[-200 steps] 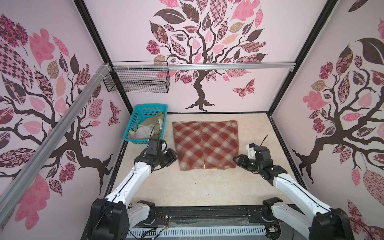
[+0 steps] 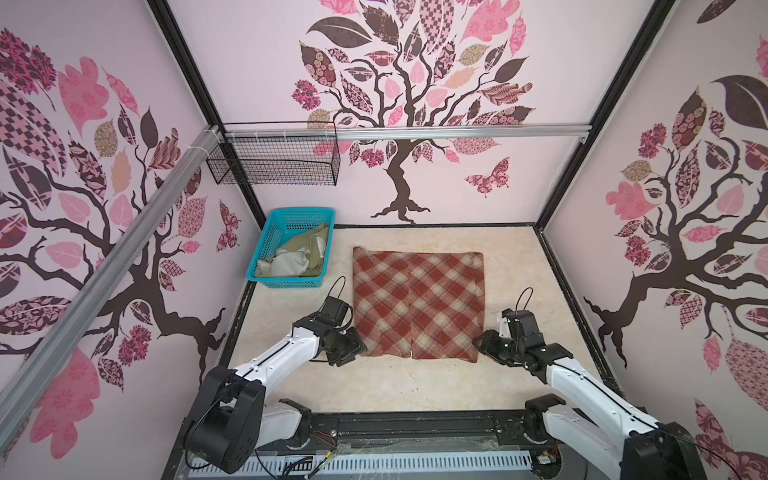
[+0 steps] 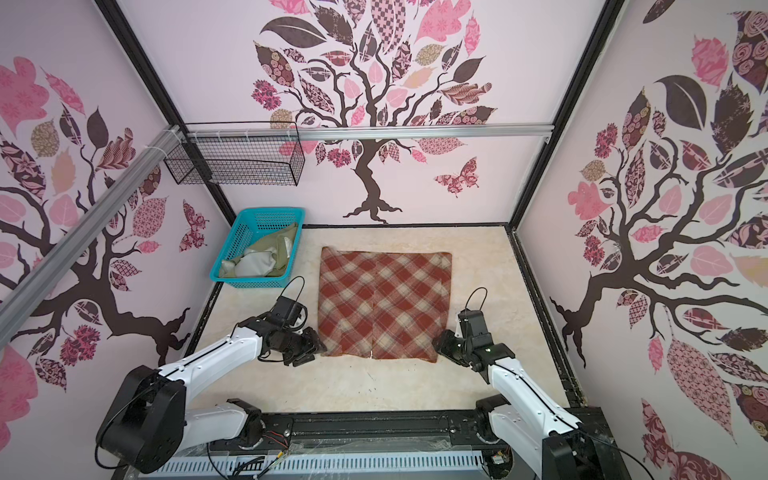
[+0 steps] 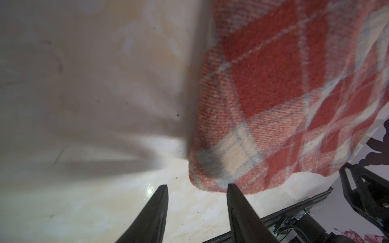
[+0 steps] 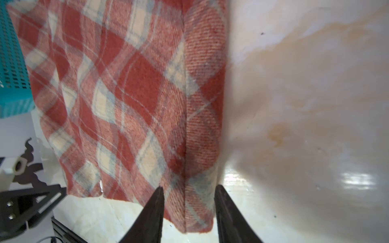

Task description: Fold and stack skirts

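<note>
A red and cream plaid skirt (image 2: 417, 304) lies flat on the table as a near-rectangle. In the left wrist view, its near left corner (image 4: 227, 162) sits just beyond my left gripper, whose fingers are apart with no cloth clearly between them. At the opposite near corner, my right gripper is open too. Its parted fingers straddle the skirt's narrow end (image 5: 198, 210) in the right wrist view; they do not close on the cloth. From above, both grippers stand low at the skirt's two front corners.
A teal basket (image 2: 264, 240) with olive and pale cloth (image 2: 300, 252) inside stands at the back left. Bare table (image 2: 400, 388) stretches in front of the skirt and to its right. A black wire basket (image 2: 280, 158) hangs on the back rail.
Compared with a second ago, the skirt lies nearer the front edge. Both grippers have come forward to its front corners, the left one moving farther.
</note>
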